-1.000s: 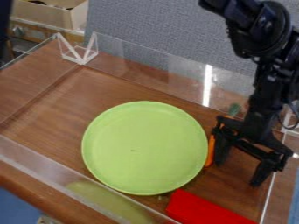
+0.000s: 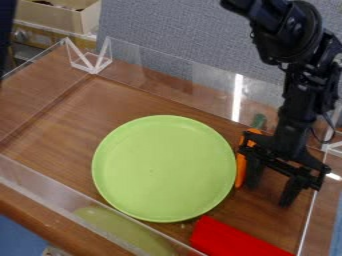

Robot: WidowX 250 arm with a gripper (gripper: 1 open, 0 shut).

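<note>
My black gripper (image 2: pixel 267 178) is low over the right side of the table, just right of the green plate (image 2: pixel 163 170). An orange object (image 2: pixel 245 152), long and thin, stands or lies beside the plate's right edge, partly hidden behind the gripper. Whether the fingers hold it I cannot tell. A red block (image 2: pixel 238 240) lies at the front, below the plate.
The wooden table (image 2: pixel 67 120) is clear at the left and back. Clear walls border it, with a white bracket (image 2: pixel 87 58) at the back left. A box (image 2: pixel 60 18) sits beyond the table.
The gripper has shifted slightly over the past second. The plate and red block have not moved.
</note>
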